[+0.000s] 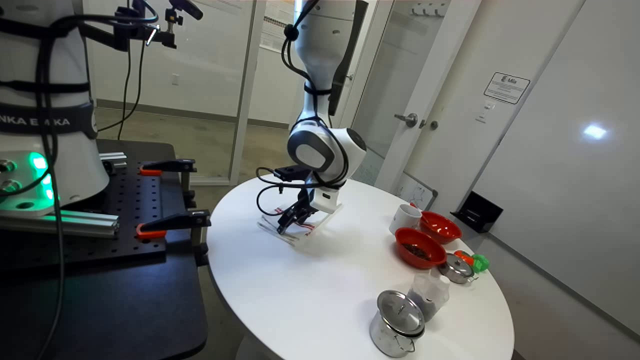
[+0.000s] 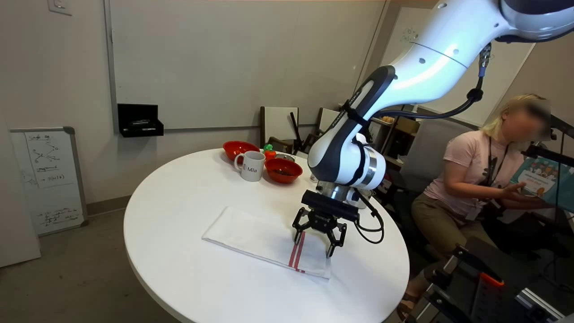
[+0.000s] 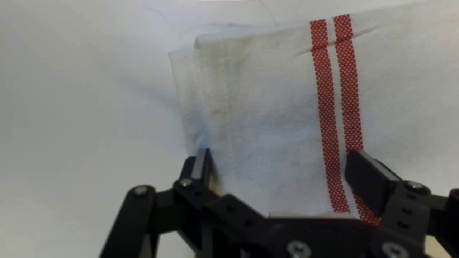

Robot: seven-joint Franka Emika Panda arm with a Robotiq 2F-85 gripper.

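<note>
A white towel [image 2: 253, 234] with paired red stripes lies folded flat on the round white table [image 2: 172, 215]. Over its striped end stands my gripper [image 2: 313, 248], open and pointing down. In the wrist view the towel [image 3: 271, 111] fills the space between the spread fingers: one finger [image 3: 202, 165] is at the towel's short edge, the other [image 3: 370, 176] over the red stripes. Both tips are low at the cloth; whether they press on it I cannot tell. Exterior view 1 shows the gripper [image 1: 291, 227] partly covering the towel [image 1: 294, 239].
Toward the table's far side are a white mug [image 2: 251, 166], two red bowls [image 2: 283, 170] and a lidded pan [image 1: 457, 268]. A steel pot [image 1: 396, 324] and a translucent container [image 1: 430, 294] stand apart from the towel. Bare table surrounds the towel. A person [image 2: 473, 172] sits beyond the table.
</note>
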